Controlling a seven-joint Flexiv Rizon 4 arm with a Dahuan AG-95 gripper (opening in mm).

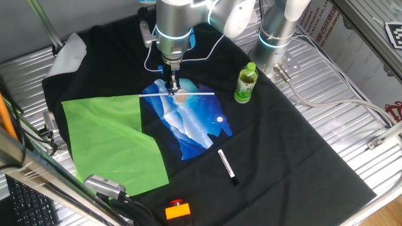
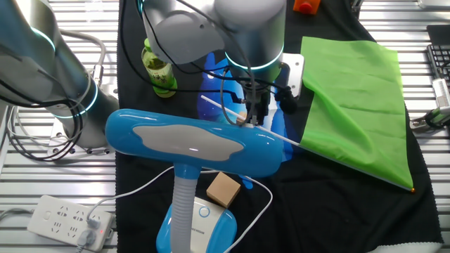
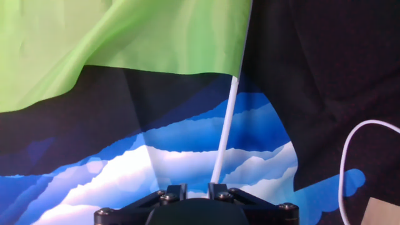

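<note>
A green flag lies spread on the black cloth, its thin white pole running out over a blue cloud-patterned print. My gripper points down at the bare part of that pole, above the print. In the wrist view the two fingertips of the gripper stand a little apart, with a gap wider than the pole between them. The white pole runs down to the right finger, where its end is hidden. In exterior view 2 the fingertips are partly covered by cables.
A green-capped bottle stands right of the print, near the arm's base. A marker lies in front. A blue lamp and a small wooden block are on the other side. Black cloth at front right is clear.
</note>
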